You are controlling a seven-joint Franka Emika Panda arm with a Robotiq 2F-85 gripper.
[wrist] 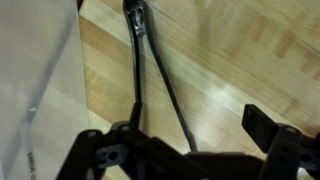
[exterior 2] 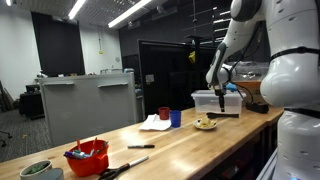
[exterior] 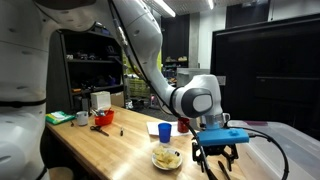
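Note:
Black tongs (wrist: 137,62), their two long arms joined at a silvery hinge end, lie spread on the wooden table in the wrist view. My gripper is above the table, fingers wide apart and nothing held between them. The lower ends of the tongs reach into the gap, nearer the left finger; part of one arm passes behind that finger. In exterior view 1 the gripper (exterior: 217,156) points down over the table's right end. From the other side, the gripper (exterior 2: 222,103) shows at the far end, above a dark strip on the table.
A plate of yellowish food (exterior: 167,157) stands beside the gripper, with a blue cup (exterior: 165,131) and a red cup (exterior: 183,126) behind. A clear plastic bin (exterior: 285,148) borders the right side. A red basket (exterior 2: 88,157) sits at the other end.

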